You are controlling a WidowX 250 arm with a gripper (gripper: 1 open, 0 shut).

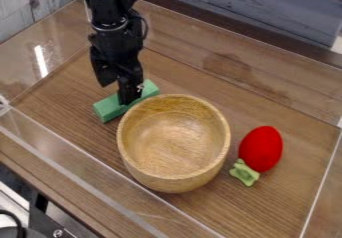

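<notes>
My black gripper (115, 85) hangs at the upper left, open, with its fingertips reaching down around the green block (111, 109). The block lies slanted on the wooden table, just left of a beige bowl (171, 147). Whether the fingers touch the block is hard to tell.
A red oval object (262, 148) with a small light-green piece (245, 175) lies at the right. The upper right of the table (247, 52) is bare. A pale ridged wall borders the upper left corner, and a dark cable shows at the lower left edge.
</notes>
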